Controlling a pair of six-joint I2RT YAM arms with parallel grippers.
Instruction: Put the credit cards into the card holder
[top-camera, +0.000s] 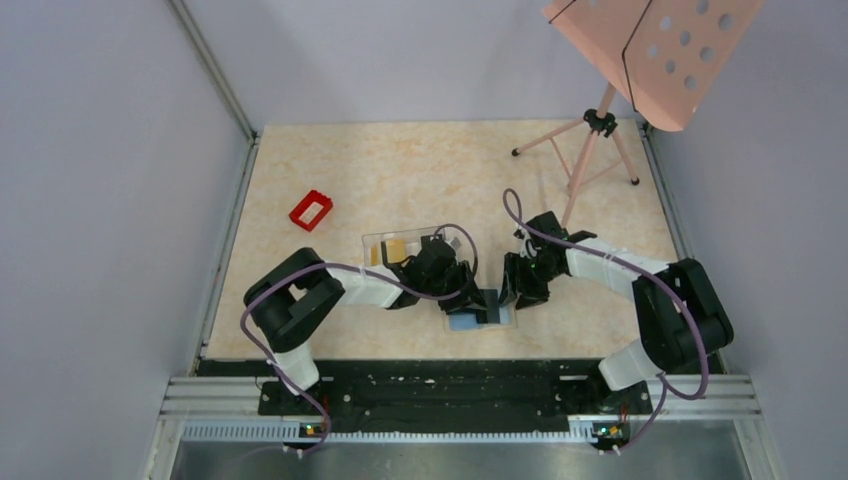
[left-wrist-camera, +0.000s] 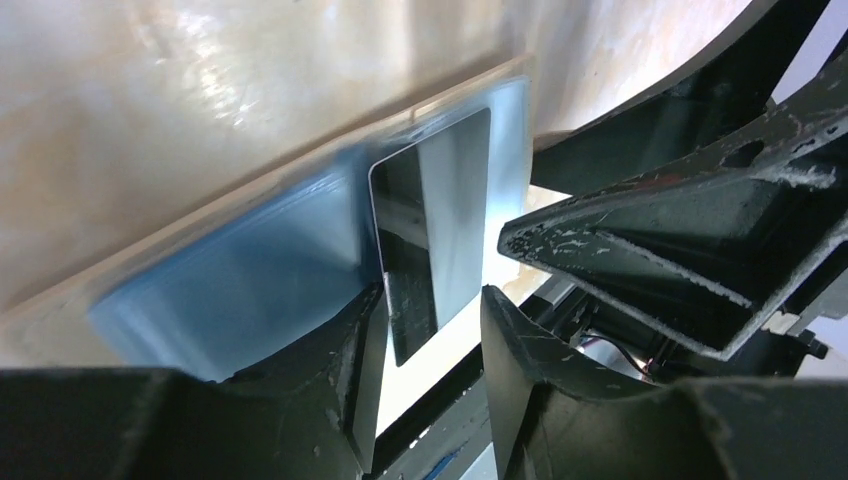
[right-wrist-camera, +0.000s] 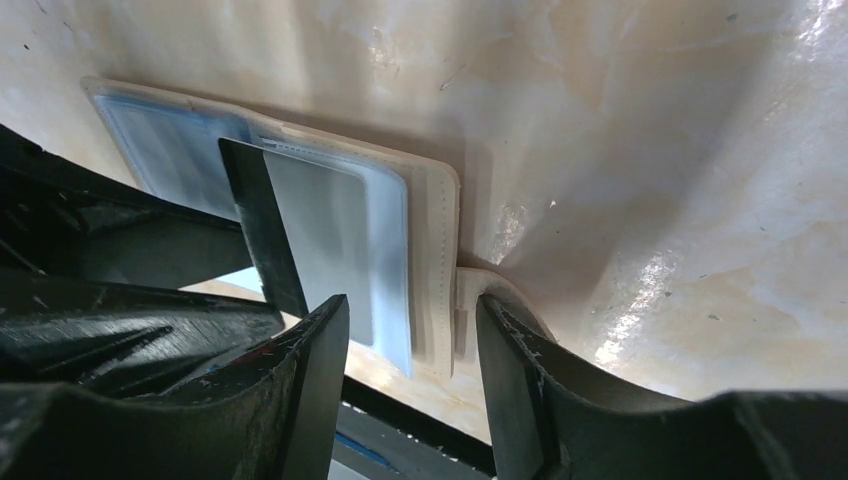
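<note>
The beige card holder (right-wrist-camera: 432, 270) lies spread on the table with pale blue sleeves (left-wrist-camera: 265, 262). A black card (right-wrist-camera: 272, 228) sits largely inside the right-hand sleeve, showing grey through the film, while a narrow dark strip stays uncovered toward the fold. My left gripper is open over the card's exposed edge, its fingers apart and not clamped on it. At the holder's right edge my right gripper is also open, one finger over the sleeve side and the other past the border, gripping nothing.
Behind the left arm stands a clear box (top-camera: 376, 238) with gold and dark cards, partly covered by that arm. A red box (top-camera: 311, 210) sits at the far left. A pink tripod (top-camera: 598, 125) occupies the back right. The table's back middle is free.
</note>
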